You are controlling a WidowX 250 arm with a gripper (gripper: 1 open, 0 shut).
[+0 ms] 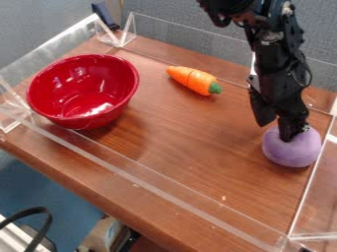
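Note:
The black arm reaches down from the top right, its gripper (278, 121) low over a purple round object (290, 148) at the right side of the table. The fingertips are at the top of the purple object and partly hidden, so whether they are open or shut on it is unclear.
A red bowl (82, 80) sits at the left. A carrot (191, 79) with a green end lies at the back middle. Clear panels edge the table (158, 187), whose middle and front are bare.

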